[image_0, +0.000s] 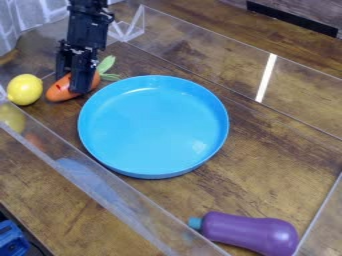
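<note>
My black gripper (80, 70) is down over an orange toy carrot (62, 89) with a green top (108, 66), at the upper left, shut on it as far as shows; the fingertips are partly hidden against the carrot. A yellow lemon (24, 89) lies just left of the carrot. To the right and nearer is a large, empty blue plate (152, 126).
A purple toy eggplant (251, 233) lies at the front right. Clear low walls (107, 200) surround the wooden workspace. The bare wood (261, 150) right of the plate is free.
</note>
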